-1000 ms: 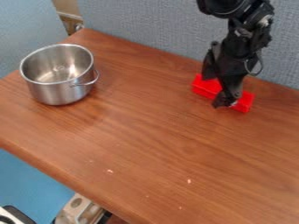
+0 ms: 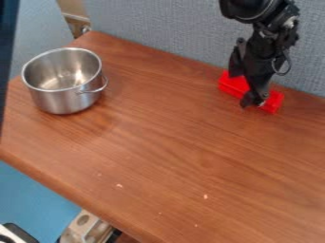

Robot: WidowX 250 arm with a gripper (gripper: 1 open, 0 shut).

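Note:
A red block (image 2: 233, 84) lies toward the back right of the wooden table, close to the grey backdrop. My black gripper (image 2: 250, 88) is down over it with its fingers open, one on either side, covering the middle of the block. Whether the fingers touch it cannot be seen clearly.
A steel pot (image 2: 63, 97) with side handles stands at the left edge of the table (image 2: 152, 180). The middle and front of the table are clear. Grey padded walls (image 2: 165, 28) border the back.
The gripper has shifted slightly right and toward the back, and the red block has moved a little the same way.

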